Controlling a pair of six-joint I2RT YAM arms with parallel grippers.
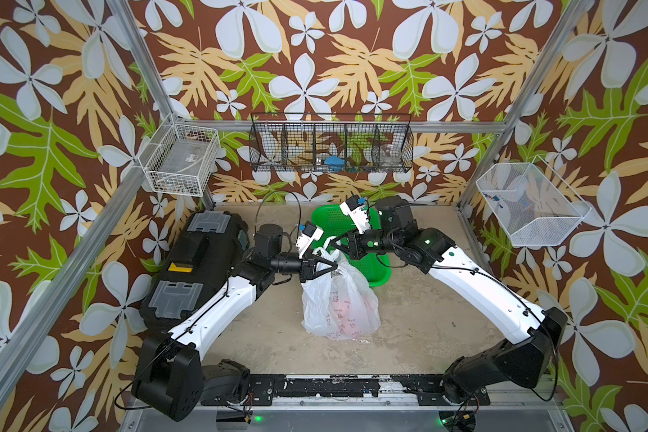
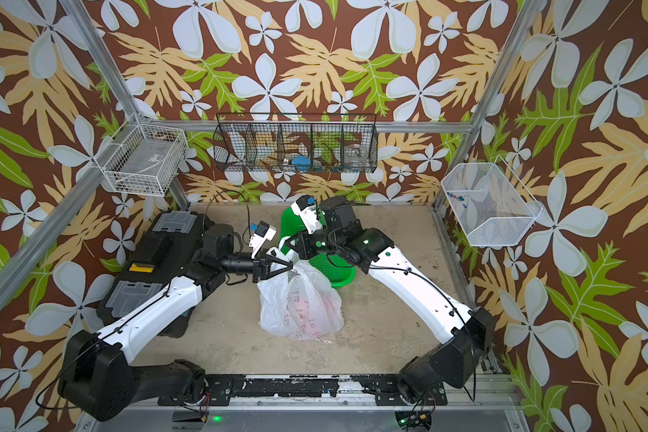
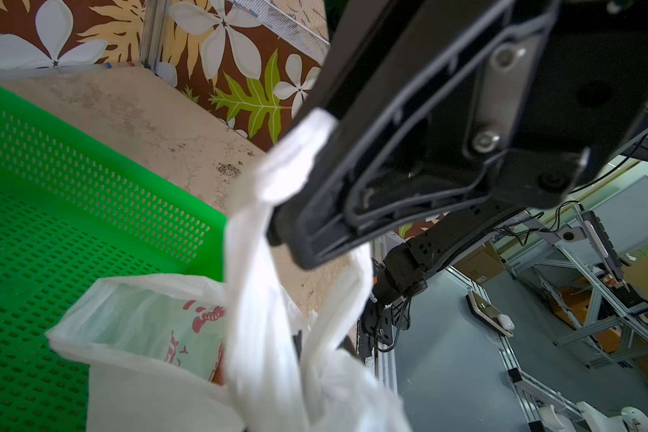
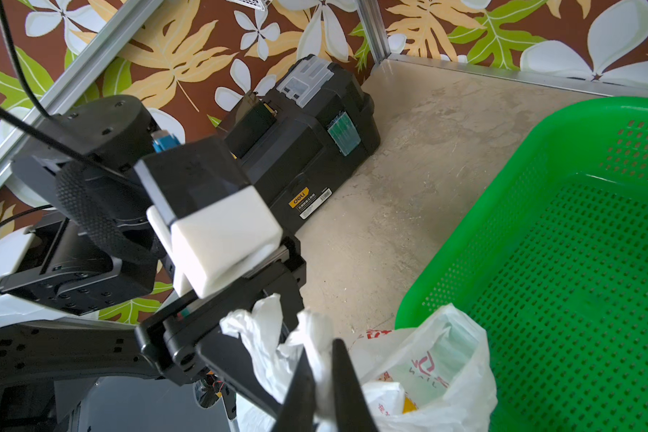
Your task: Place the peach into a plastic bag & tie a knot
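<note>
A white plastic bag with red print [image 1: 340, 306] hangs upright in front of the green basket. My left gripper [image 1: 331, 267] is shut on its gathered neck. Above that, my right gripper [image 1: 334, 244] reaches in from the right around a standing handle loop. In the right wrist view, its blurred fingers [image 4: 354, 396] are parted, and a strand of the white handle [image 4: 316, 352] passes between them. The left wrist view shows the handle loop [image 3: 255, 288] rising against the right gripper. Through the bag's side opening a small yellow-orange patch [image 4: 409, 404] shows; the peach is otherwise hidden.
A green perforated basket [image 4: 439, 288] stands right behind the bag. The black toolbox [image 1: 194, 266] fills the table's left side. Wire baskets hang at the back and sides, including a black one [image 1: 331, 147]. Tabletop [image 1: 439, 324] right of the bag is bare.
</note>
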